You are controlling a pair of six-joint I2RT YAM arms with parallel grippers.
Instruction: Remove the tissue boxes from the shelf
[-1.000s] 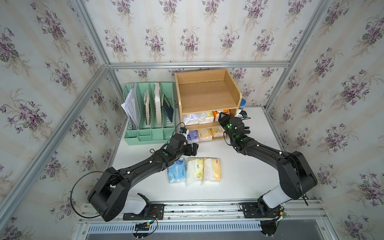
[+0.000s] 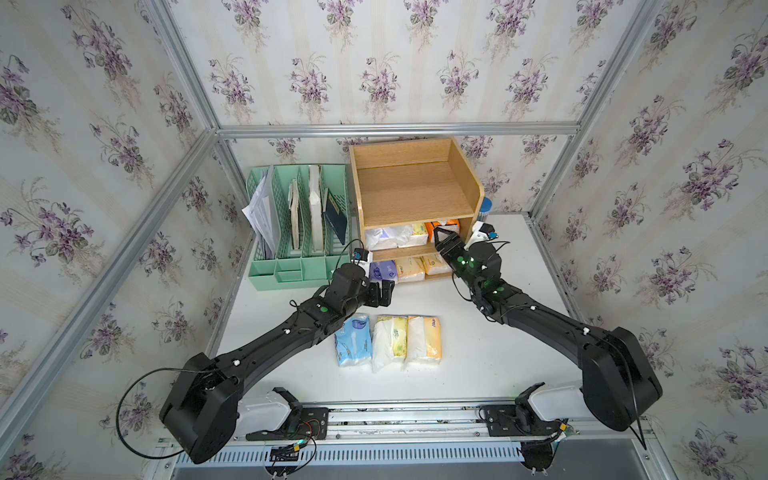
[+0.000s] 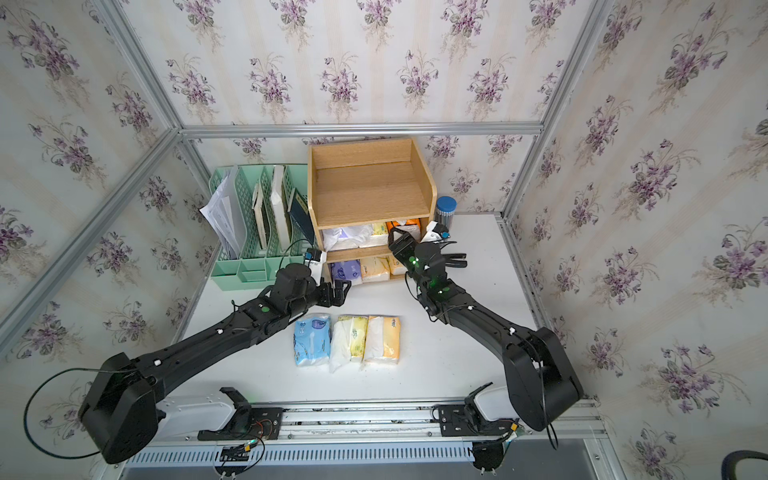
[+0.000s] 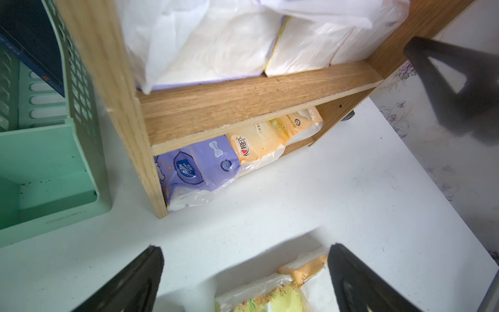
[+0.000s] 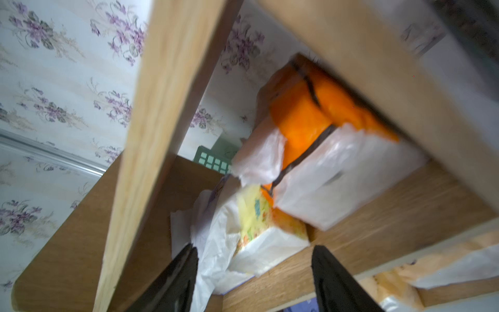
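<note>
On the middle shelf (image 2: 444,254) stand a white-wrapped tissue pack (image 2: 385,237), a yellow-green one (image 5: 267,228) and an orange one (image 5: 332,156) at the right. My right gripper is open at the shelf's front, level with the orange pack; nothing is between its fingers. The bottom shelf carries a purple pack (image 4: 200,163), a tan pack (image 4: 254,143) and a yellow-orange pack (image 4: 299,123). Open and empty, my left gripper hovers over the table before the purple pack. Blue (image 2: 353,340), yellow-green (image 2: 390,337) and orange-yellow (image 2: 424,339) packs lie on the table.
A green file rack (image 2: 280,276) with papers and folders stands left of the wooden shelf unit (image 2: 420,212). Behind its right side is a blue-lidded canister (image 3: 445,209). On the table's right half (image 2: 504,352) lies a black object, just right of the shelf unit.
My left arm shifted slightly left. The packs stay in place.
</note>
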